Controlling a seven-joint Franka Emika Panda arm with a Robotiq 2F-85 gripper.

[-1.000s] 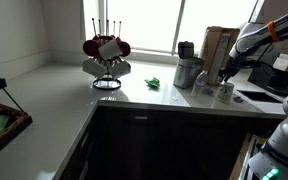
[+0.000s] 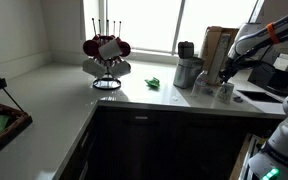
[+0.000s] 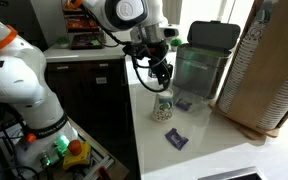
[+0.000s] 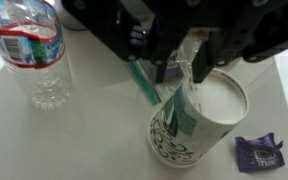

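Note:
A patterned white paper cup [image 4: 189, 125] stands on the counter, seen in the wrist view just below my gripper. The fingers [image 4: 160, 70] are some way apart above the cup's near rim. Something clear and shiny [image 4: 192, 60] shows between them and reaches down to the rim; whether they grip it, I cannot tell. In exterior view 2, the gripper [image 3: 160, 86] hangs right over the cup [image 3: 164, 106]. The same cup [image 2: 225, 92] appears small at the far right of exterior view 1.
A water bottle [image 4: 39, 60] with a red and blue label stands left of the cup. A purple wrapper [image 4: 259, 152] lies to its right, another packet [image 3: 182, 104] behind it. A grey bin [image 3: 206, 60] and ribbed brown panel [image 3: 259, 65] stand nearby. The front counter is mostly bare.
The arm at the right edge has shifted very slightly, with the gripper staying over the cup. Nothing else has visibly moved.

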